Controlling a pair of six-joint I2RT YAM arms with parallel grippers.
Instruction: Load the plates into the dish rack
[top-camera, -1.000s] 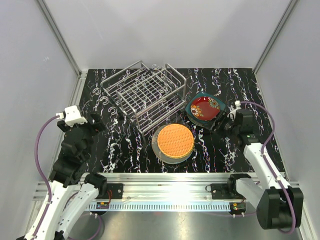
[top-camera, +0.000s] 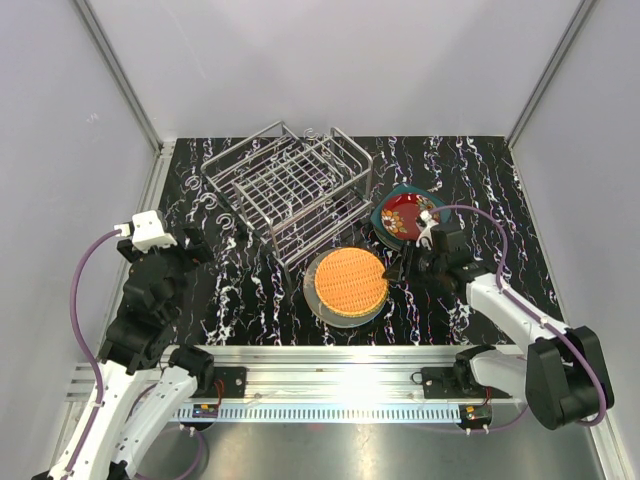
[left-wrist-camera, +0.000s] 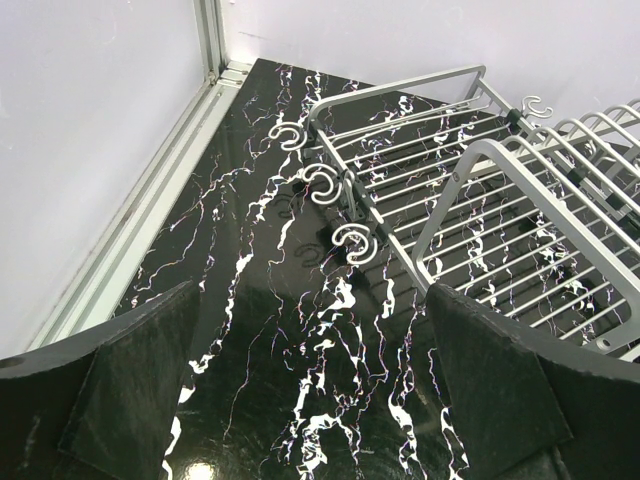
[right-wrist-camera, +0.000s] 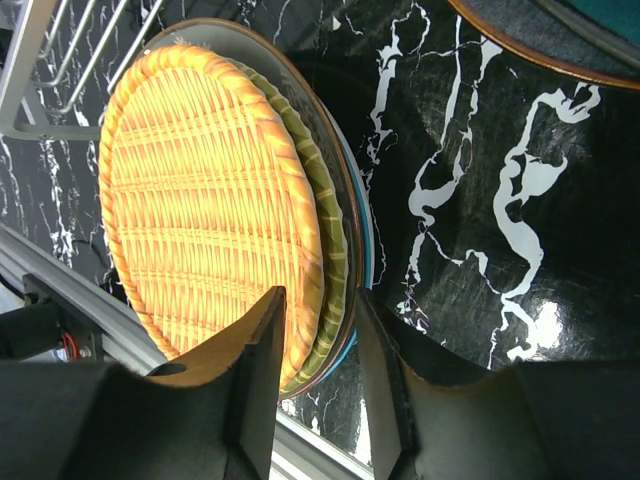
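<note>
An orange woven plate (top-camera: 350, 281) tops a stack at the front centre, over a green-edged plate (right-wrist-camera: 333, 245) and a wider grey plate (top-camera: 318, 306). At the stack's right edge, my right gripper (top-camera: 397, 266) is part open. In the right wrist view, its fingers (right-wrist-camera: 262, 335) appear on either side of the stacked rims; whether they touch is unclear. The metal dish rack (top-camera: 290, 185) stands empty at the back centre. A second stack, a red floral plate (top-camera: 408, 215) on teal ones, sits behind the right gripper. My left gripper stands open and empty, left of the rack.
Wire hooks (left-wrist-camera: 355, 240) stick out from the rack's left side toward the left gripper. Bare black marbled table (left-wrist-camera: 260, 330) lies between that gripper and the rack. A metal rail (top-camera: 330, 357) runs along the front edge.
My right gripper has swung left and forward, from beside the red plate stack to the orange stack's right edge. The left arm, rack and plates have stayed put.
</note>
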